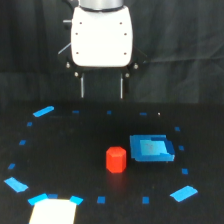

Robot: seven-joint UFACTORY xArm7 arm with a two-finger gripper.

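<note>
My gripper [102, 97] hangs high at the back of the scene, above the dark table, its fingers spread wide with nothing between them. Well below it, near the middle of the table, stands a red block [116, 159] with a rounded or many-sided outline. Just right of the block, and apart from it, is a small blue tray [135, 153] with a raised rim. A lighter blue patch shows on the tray's floor. Neither object touches the gripper.
A cream square object [53, 213] is cut off by the bottom edge at left. Light blue strips, one of them a front-right strip [184, 194], and small blue squares mark the black table. Left of the red block the surface looks clear.
</note>
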